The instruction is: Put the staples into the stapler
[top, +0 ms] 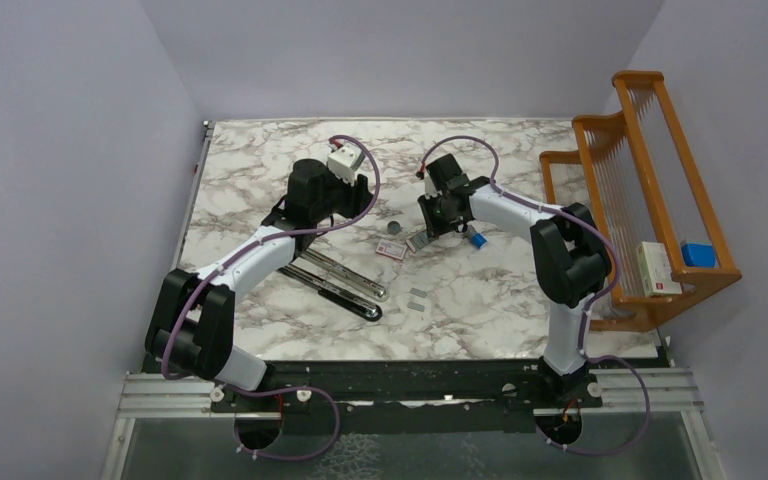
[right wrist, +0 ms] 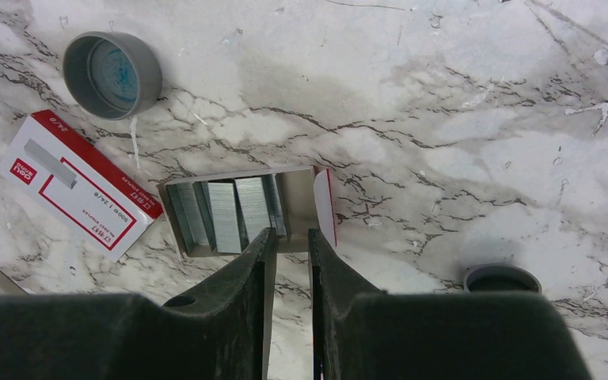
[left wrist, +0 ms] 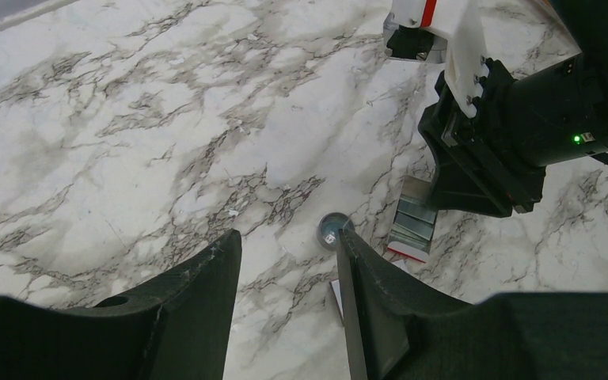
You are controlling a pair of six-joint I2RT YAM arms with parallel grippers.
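Observation:
The stapler [top: 345, 272] lies spread open at the left of the table, its two long arms side by side. My right gripper is over the open staple tray [right wrist: 301, 198], its fingers part open with a narrow gap and nothing seen held. Rows of staples [right wrist: 224, 214] lie in the tray, and its right-hand part is bare. Two loose staple strips [top: 417, 293] rest on the marble in front of the tray. My left gripper hangs open and empty, up and left of the tray. Whether the right fingertips touch the tray is unclear.
Left of the tray lie a red-and-white staple box [right wrist: 79, 184] and a small grey cup [right wrist: 111, 75]. A blue object [top: 478, 241] sits close to the right gripper. A wooden rack [top: 600, 155] stands at the right; the front right marble is clear.

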